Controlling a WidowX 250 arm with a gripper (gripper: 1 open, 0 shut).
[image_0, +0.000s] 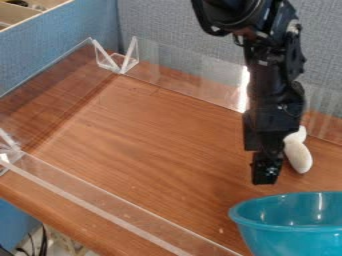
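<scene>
My black gripper (267, 160) hangs from the top right, pointing down low over the wooden table, open. Just to its right lies a white elongated object (298, 156), partly hidden behind the gripper; whether the fingers touch it is unclear. A teal bowl (287, 231) stands at the lower right, in front of the gripper.
The wooden table (134, 140) is bare across the middle and left. Clear plastic walls line its edges, with a clear bracket (116, 62) at the back left corner. Cables hang beyond the front left edge.
</scene>
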